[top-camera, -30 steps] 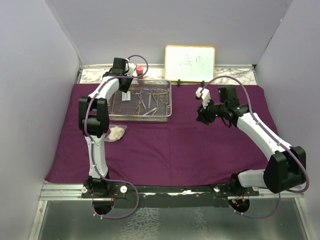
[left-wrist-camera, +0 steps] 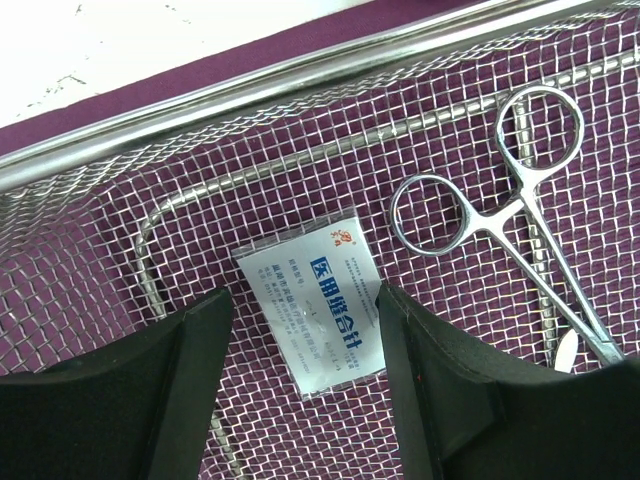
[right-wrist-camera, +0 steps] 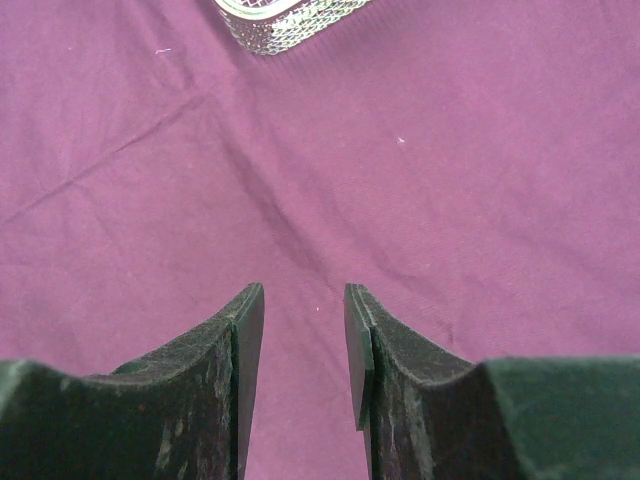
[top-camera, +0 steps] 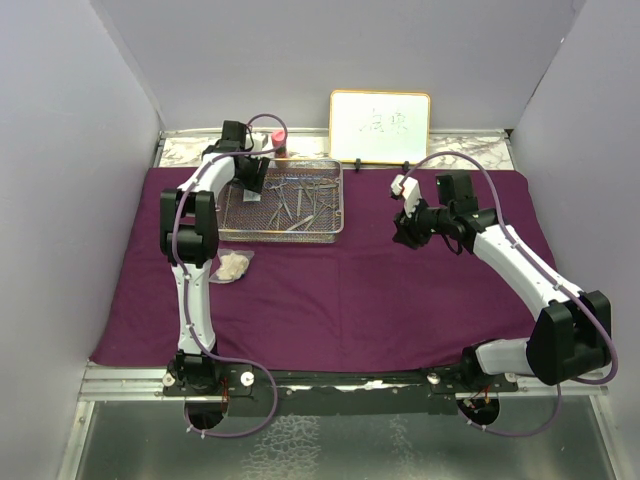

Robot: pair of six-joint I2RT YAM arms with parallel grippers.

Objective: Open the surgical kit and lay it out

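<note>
The mesh instrument tray (top-camera: pixel 330 232) holds scissor-like metal instruments (left-wrist-camera: pixel 538 175) and a white medical suture-needle packet (left-wrist-camera: pixel 315 295) with Chinese print. My left gripper is open over that packet, its right finger at the packet's right edge. My right gripper stands part open over bare purple cloth (right-wrist-camera: pixel 150 230), nothing between its fingers; the tray's corner shows at the top of the right wrist view.
A bag of pale material (top-camera: pixel 232 265) lies below the tray. A whiteboard (top-camera: pixel 380 125) and a red container (top-camera: pixel 279 138) stand at the back. The cloth is clear in the middle and front.
My left gripper has moved down over the packet. The right arm looks unchanged.
</note>
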